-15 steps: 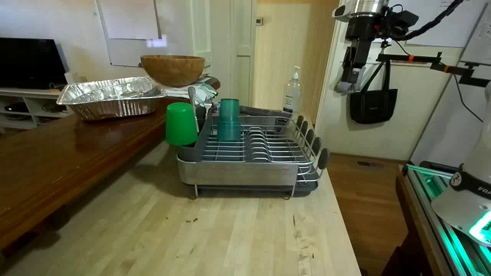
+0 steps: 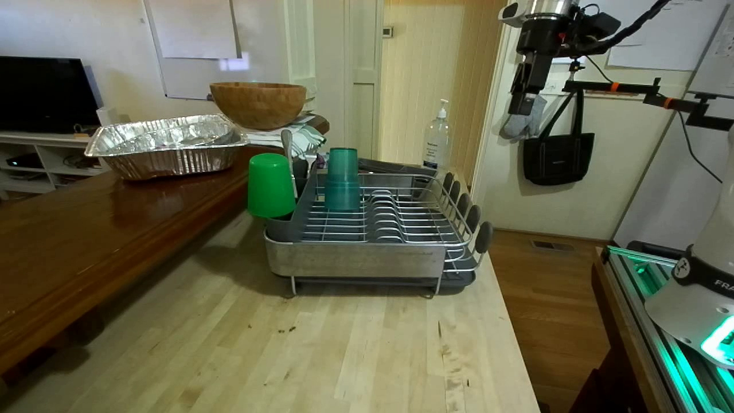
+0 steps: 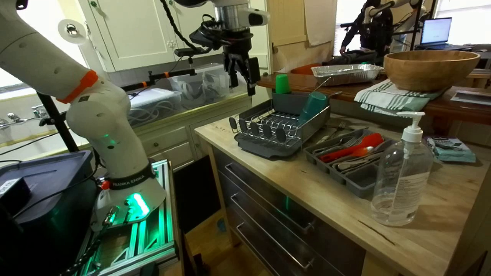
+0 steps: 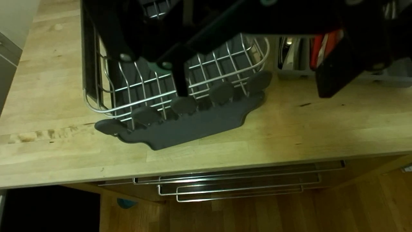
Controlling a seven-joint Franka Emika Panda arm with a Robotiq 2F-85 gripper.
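My gripper (image 3: 245, 89) hangs in the air above the near end of the dish rack (image 3: 257, 142), clear of everything. Its fingers stand wide apart in the wrist view, so it is open with nothing held. Inside the rack leans a teal cup (image 2: 342, 180). A bright green cup (image 2: 271, 186) is upside down at the rack's left end. Fork and spoon handles (image 2: 287, 148) stick up beside it. In the wrist view the rack's wire basket (image 4: 154, 85) lies below the fingers, and the gripper's dark body covers much of its far part.
A grey cutlery tray (image 3: 359, 177) with red-handled utensils sits beside the rack, near a clear pump bottle (image 3: 400, 184). On the raised ledge are a wooden bowl (image 2: 258, 104), a striped towel (image 3: 391, 96) and a foil tray (image 2: 168, 165). Bare counter (image 2: 358, 351) lies on the rack's other side.
My gripper has shifted and tilted slightly, its fingertips a little higher in exterior view 1. The rack, cups and other objects have stayed where they were.
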